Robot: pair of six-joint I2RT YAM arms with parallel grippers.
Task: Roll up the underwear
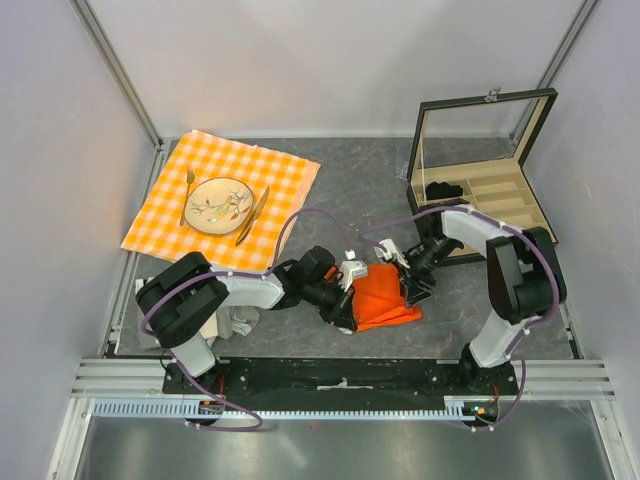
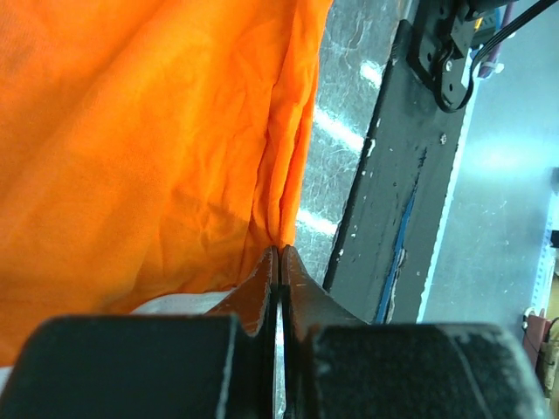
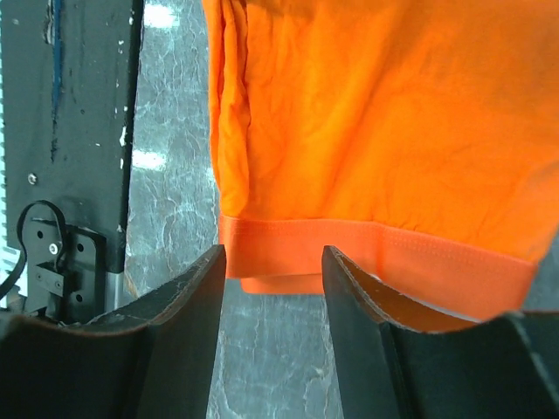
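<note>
The orange underwear point(image 1: 378, 292) lies on the grey table in the top view, its near edge folded and both arms over it. At its near left corner my left gripper is shut, and the folded orange cloth point(image 2: 236, 148) gathers to a point between its fingertips. A white band shows beside them. My right gripper stands part open at the near right corner. Its fingertips lie on either side of part of the red-orange hem point(image 3: 288, 240), apart from each other and not closed on the cloth. Part of the underwear is hidden under the grippers.
An orange checked cloth point(image 1: 285, 170) with a plate point(image 1: 219, 206), fork and knife lies at the back left. The open compartment box point(image 1: 500, 185) stands at the back right, with something black inside. Grey-white cloth point(image 1: 237, 320) lies by the left arm.
</note>
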